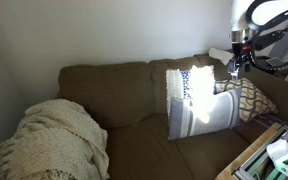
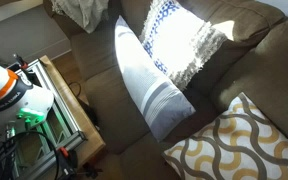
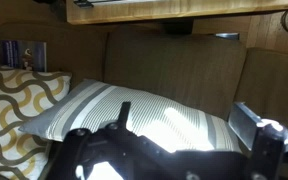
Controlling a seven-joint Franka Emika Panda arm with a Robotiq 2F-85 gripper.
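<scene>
My gripper (image 1: 234, 68) hangs at the right of exterior view 1, in front of the sofa and above the pillows. In the wrist view the gripper is open, its dark fingers wide apart. Beyond them lies a white and grey striped pillow (image 3: 169, 120) on the brown seat, partly covered by the gripper. A pale blocky piece shows at the right finger; I cannot tell whether it belongs to the gripper. Leaning on the sofa back is a white and blue tufted pillow (image 2: 176, 40). A yellow and grey wavy-patterned pillow (image 2: 239, 143) rests beside the striped one.
A cream knitted blanket (image 1: 49, 143) covers the sofa's left end. The wooden table (image 2: 76, 112) bearing my base stands close to the seat. A book or magazine (image 3: 24, 54) lies near the patterned pillow. The sofa's middle (image 1: 134, 120) is clear.
</scene>
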